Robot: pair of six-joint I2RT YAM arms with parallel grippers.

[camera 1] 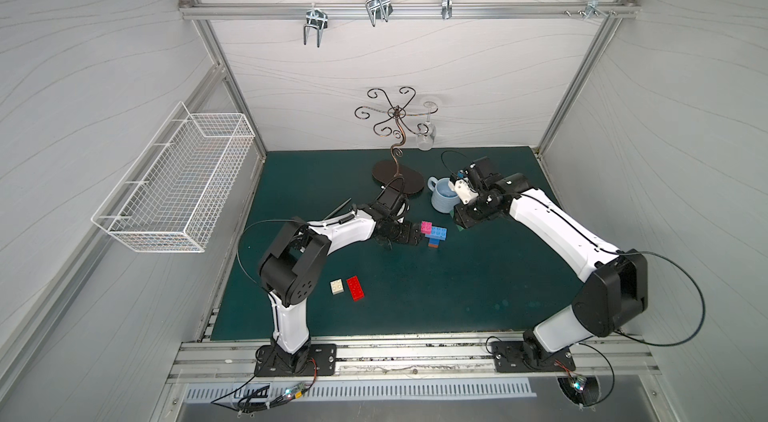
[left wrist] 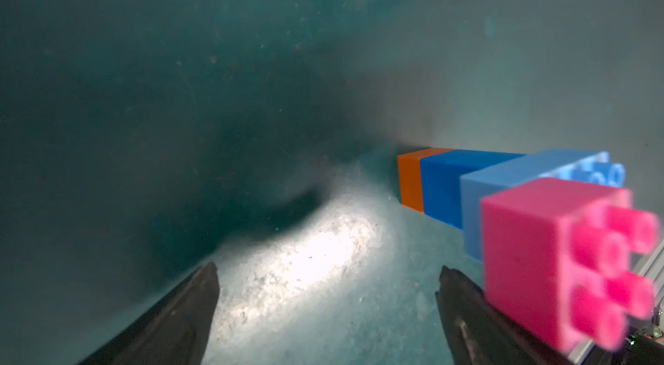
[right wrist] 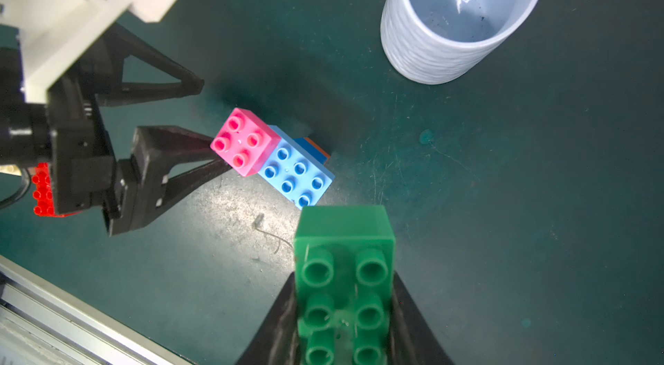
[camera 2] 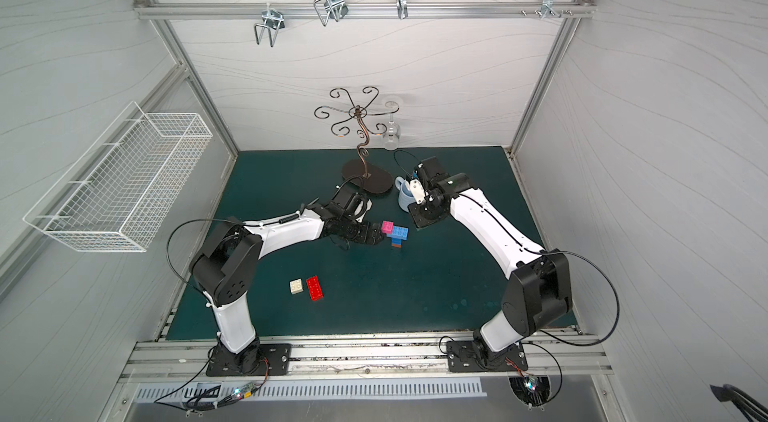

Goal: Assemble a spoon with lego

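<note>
A joined stack stands on the table: a pink brick [right wrist: 245, 142] at one end on top, a light blue brick [right wrist: 296, 168] under it, and a darker blue brick [left wrist: 449, 184] and an orange brick [left wrist: 412, 178] below. My left gripper is open at the pink end, one finger close by the pink brick, with only bare table between its fingers. In the right wrist view, my right gripper is shut on a green brick [right wrist: 344, 226], studs facing the camera, held apart from the stack.
A light blue mug [camera 1: 444, 195] stands behind the stack, close to the right arm. A metal stand [camera 1: 397, 174] is at the back. A red brick [camera 1: 355, 287] and a white brick [camera 1: 337, 286] lie front left. The front right table is clear.
</note>
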